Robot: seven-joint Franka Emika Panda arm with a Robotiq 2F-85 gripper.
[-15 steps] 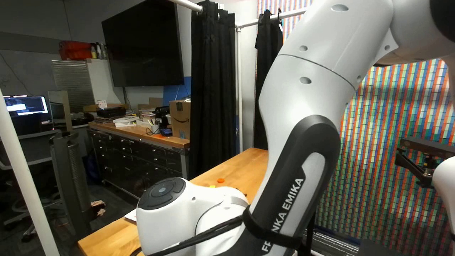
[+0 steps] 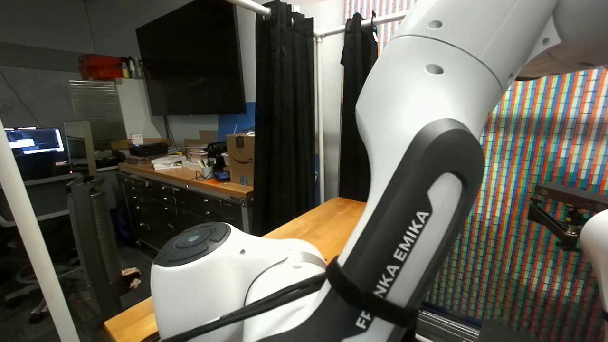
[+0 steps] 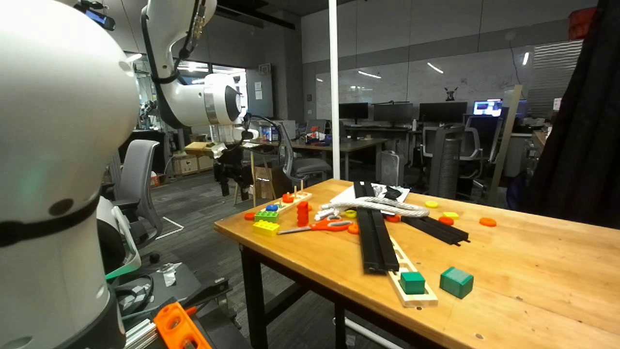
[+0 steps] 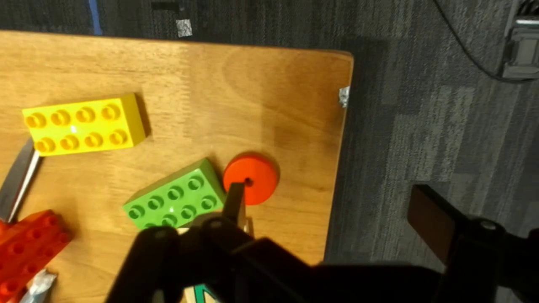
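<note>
My gripper stands open in the wrist view, its fingers wide apart over the table's end edge and the floor. Between the fingers there is nothing held. Beside the left finger point(image 4: 235, 202) lies a red disc point(image 4: 260, 176) with a small centre hole. Touching or nearly touching that disc is a green block point(image 4: 174, 199), partly covered by the gripper. Farther left are a yellow block point(image 4: 83, 123) and a red block point(image 4: 33, 250). In exterior view 2 the gripper point(image 3: 229, 174) hangs beyond the table's left end, above the tabletop's height.
On the wooden table point(image 3: 534, 273) are scissors point(image 3: 325, 226), black track pieces point(image 3: 375, 238), a white rope point(image 3: 378, 203), green cubes point(image 3: 457, 282) and a peg board point(image 3: 299, 199). The table's right part is largely bare. Another robot part point(image 2: 570, 222) shows at far right.
In exterior view 1 the arm's elbow has risen and shifted right, while the white joint at lower left has moved left. It now hides an orange disc on the table that was in view about a second ago.
</note>
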